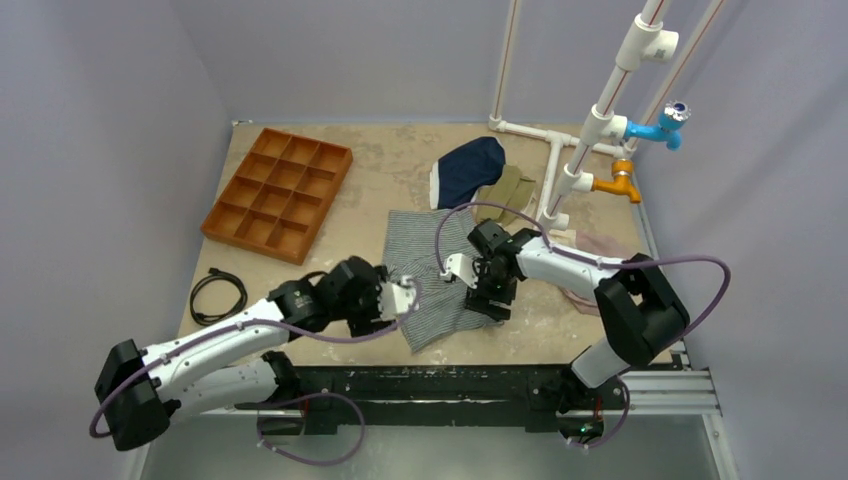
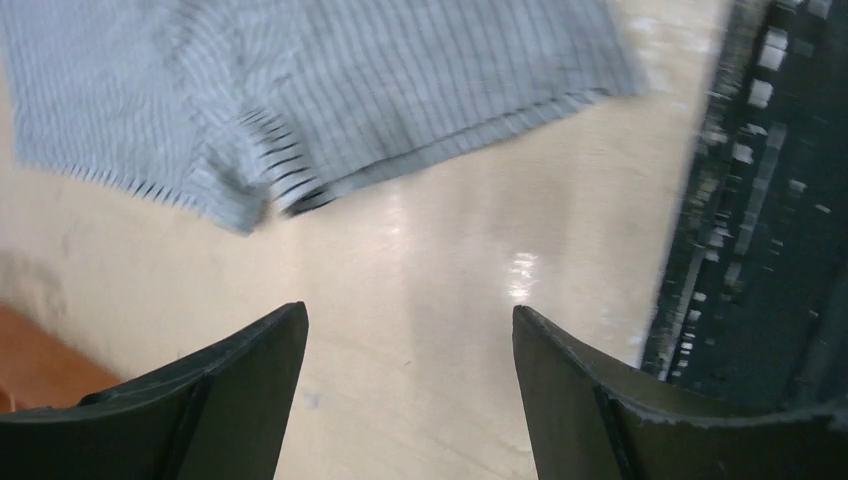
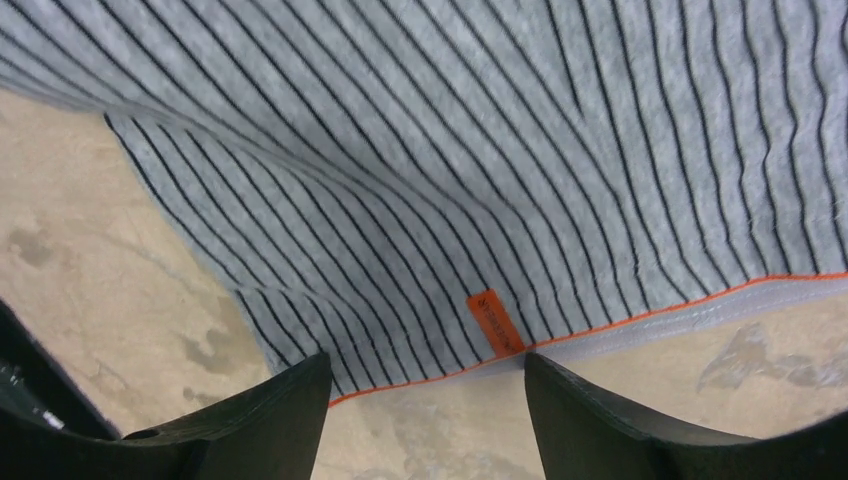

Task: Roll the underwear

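Grey striped underwear [image 1: 435, 240] lies spread and slightly rumpled at the middle of the table, both arms partly covering it from above. An orange tag [image 3: 496, 323] and orange edging show along its side in the right wrist view. Over that edge my right gripper is open, its fingers apart with the cloth's border in view between them. My left gripper stands open over bare table, clear of the underwear's left edge; a small folded flap [image 2: 285, 165] shows there in the left wrist view.
Navy [image 1: 470, 172] and olive [image 1: 508, 190] garments lie behind the underwear. A brown compartment tray [image 1: 215, 235] sits at the back left, a black cable coil [image 1: 218, 296] in front of it. White pipes [image 1: 553, 180] with taps stand at the right.
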